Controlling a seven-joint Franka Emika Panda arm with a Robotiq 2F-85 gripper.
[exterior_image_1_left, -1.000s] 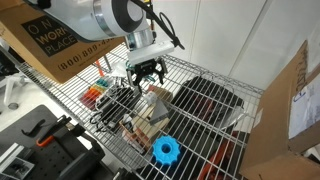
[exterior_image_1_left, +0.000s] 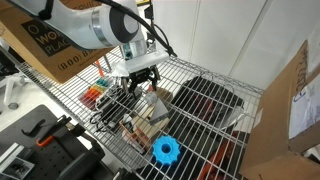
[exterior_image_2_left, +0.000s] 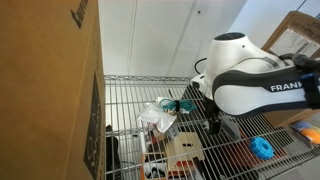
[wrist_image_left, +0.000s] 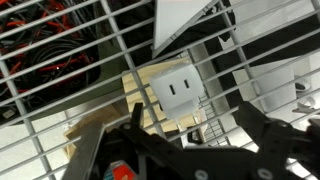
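Note:
In the wrist view a white block with two dark slots (wrist_image_left: 178, 90) lies on a tan wooden board (wrist_image_left: 150, 82). My gripper is open: one of its dark fingers (wrist_image_left: 90, 152) shows at lower left, the other at right, and nothing is held between them. The block appears ahead of the gap, a little above the fingertips in the picture. From exterior view 1, the gripper (exterior_image_1_left: 142, 80) hangs over the wire rack (exterior_image_1_left: 190, 72) near the board. Exterior view 2 shows the white arm from the right, its fingers mostly hidden.
A blue ring (exterior_image_1_left: 166, 150) lies toward the rack's front. Dark cables (wrist_image_left: 50, 62) and a white angled piece (wrist_image_left: 175, 20) are near the block. Cardboard boxes (exterior_image_1_left: 70, 35) flank the rack. Red and green items (exterior_image_1_left: 95, 95) lie at left.
The arm's hand has come lower and slightly left in exterior view 1, with its tilt changed. The objects on the rack look unmoved.

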